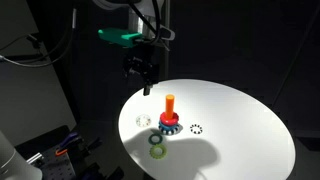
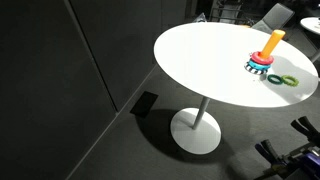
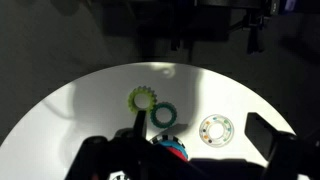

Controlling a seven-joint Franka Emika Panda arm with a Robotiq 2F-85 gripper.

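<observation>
A stacking-ring toy stands on the white table, its orange post [image 1: 170, 104] upright above red and blue rings [image 1: 169, 121]. Loose beside it are a dark green ring [image 1: 155, 139], a yellow-green ring [image 1: 158, 152], a pale ring [image 1: 143, 121] and a black-and-white ring [image 1: 196, 129]. My gripper [image 2: 286, 140] hangs off the table's edge, above it and apart from every ring. Its two fingers are spread wide in the wrist view, with nothing held. There, the pale ring [image 3: 216, 130] shows between them, and the left finger partly covers the toy [image 3: 172, 147].
The round white table [image 2: 205, 65] rests on one central leg [image 2: 203, 108] with a disc base. Much of its top is bare, toward the right in the first exterior view. A grey chair [image 2: 278, 19] stands behind it.
</observation>
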